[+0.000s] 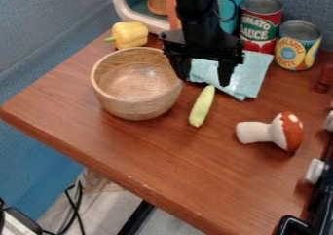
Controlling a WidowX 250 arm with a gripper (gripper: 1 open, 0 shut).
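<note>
My black gripper (203,68) hangs over the back middle of the wooden table (130,161), just right of the wooden bowl (135,91) and above a light blue cloth (242,85). Its fingers point down; whether anything sits between them is hard to tell. A pale corn cob (202,106) lies in front of the cloth, and a toy mushroom (271,133) lies to the right.
A yellow pepper (129,33) sits behind the bowl. Tomato (259,29) and yellow (298,52) cans stand at the back right, dark objects (311,195) along the right edge. The front left is clear.
</note>
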